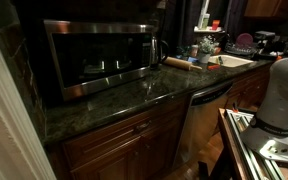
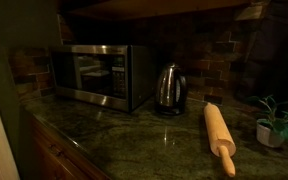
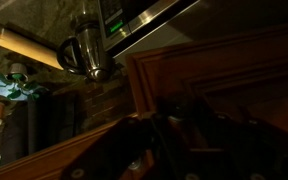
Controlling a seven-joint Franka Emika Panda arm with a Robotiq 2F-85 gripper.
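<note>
My gripper is a very dark shape low in the wrist view, against a wooden cabinet door (image 3: 224,70). It looks shut, but shadow hides its fingertips and whatever lies between them. A silver microwave (image 2: 92,72) stands on the dark stone counter (image 2: 114,140), with its door shut. To its right is a steel kettle (image 2: 170,88). A wooden rolling pin (image 2: 219,132) lies further right. In exterior view 1 only the white lower part of my arm (image 1: 276,125) shows, at the right edge.
A potted plant (image 2: 276,122) stands beyond the rolling pin. Beneath the counter are wooden cabinets (image 1: 124,150) and a dishwasher (image 1: 199,125); the sink (image 1: 231,60) is at the far right. The counter in front of the microwave is clear.
</note>
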